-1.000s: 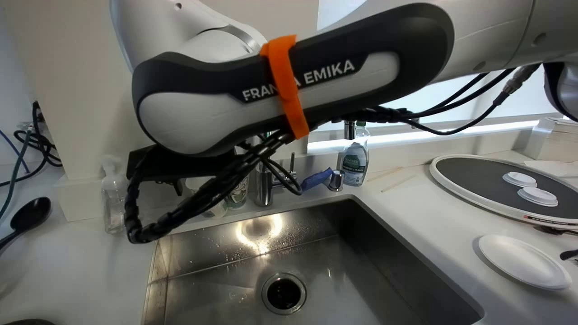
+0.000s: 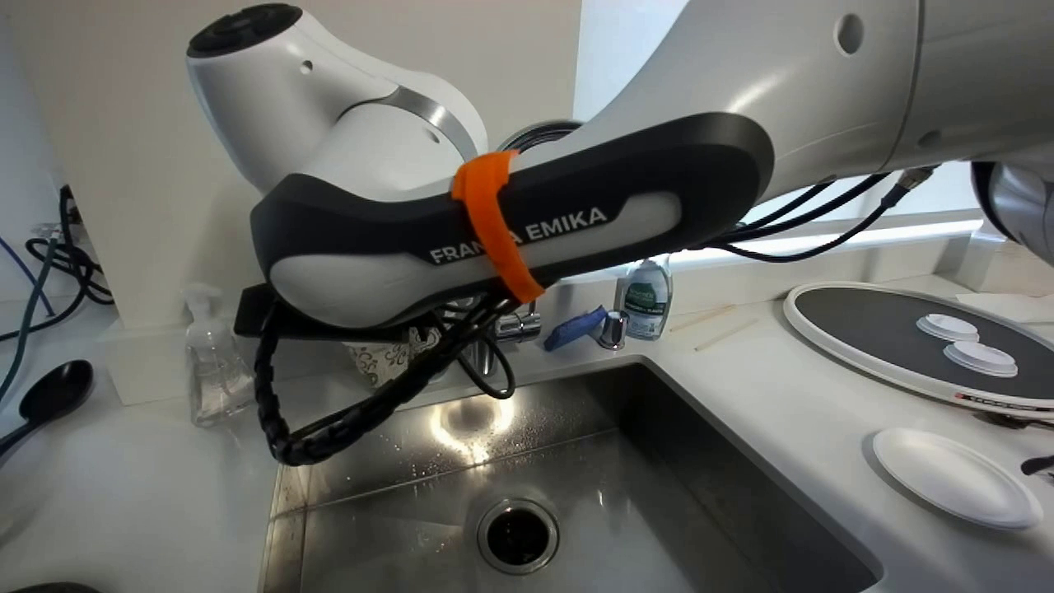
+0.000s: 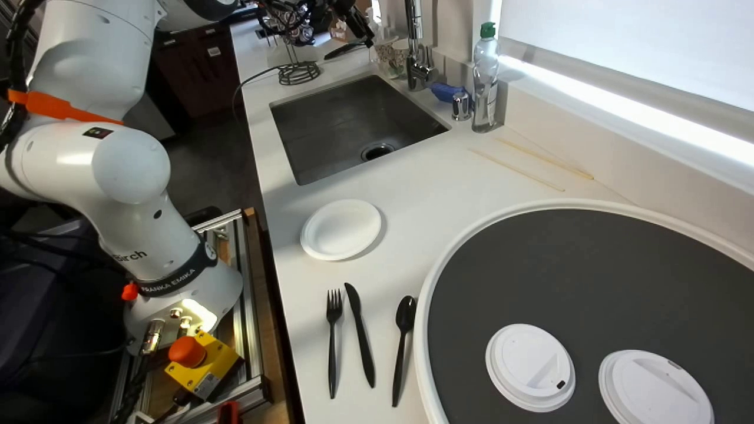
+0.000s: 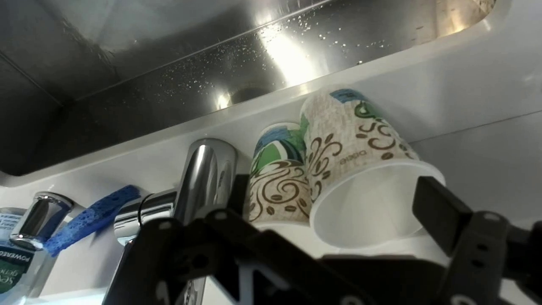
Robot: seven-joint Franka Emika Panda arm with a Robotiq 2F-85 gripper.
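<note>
Two patterned paper cups sit side by side on the ledge behind the sink. In the wrist view the nearer-looking cup (image 4: 350, 147) shows its open white mouth toward the camera, and the other cup (image 4: 279, 190) is on its left, against or very close to it. My gripper is open, its dark fingers (image 4: 439, 213) spread to either side of the pair in that view; whether they reach down around the cups cannot be told. Exterior view 1 shows part of a cup (image 2: 375, 364) below the hand, while the arm and cable hide the fingertips.
The chrome faucet (image 4: 206, 175) stands close to the left finger. Past it are a blue sponge (image 4: 94, 216) and a soap bottle (image 2: 647, 300). The sink (image 2: 593, 494) is empty. A white plate (image 3: 341, 229) and black cutlery (image 3: 359, 335) lie on the counter.
The arm has come down, bringing the hand lower over the cups in exterior view 1. The counter items in sight have stayed put.
</note>
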